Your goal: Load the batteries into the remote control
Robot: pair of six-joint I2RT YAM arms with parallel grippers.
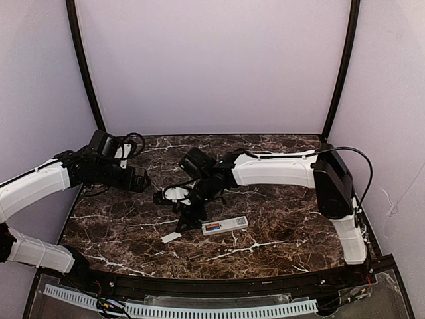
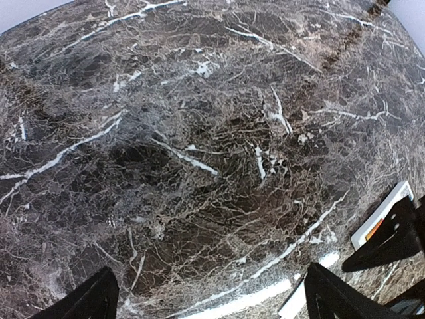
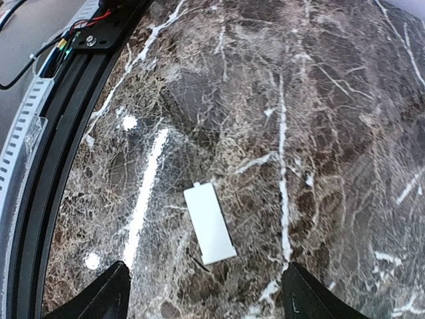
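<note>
The white remote (image 1: 232, 223) lies on the dark marble table, red and blue batteries (image 1: 212, 226) at its left end. Left of it lies a small white cover (image 1: 170, 237), also centred below my right gripper's fingers in the right wrist view (image 3: 210, 222). My right gripper (image 1: 190, 219) hangs just above and beside that cover, its fingers apart with nothing visible between them. My left gripper (image 1: 138, 181) is open and empty over the left of the table; in the left wrist view the remote (image 2: 382, 212) shows at the right edge, partly behind the right gripper's fingers.
The back and right of the marble table (image 1: 299, 246) are clear. A black rail (image 3: 63, 146) with cables runs along the front edge, and pale walls enclose the sides and back.
</note>
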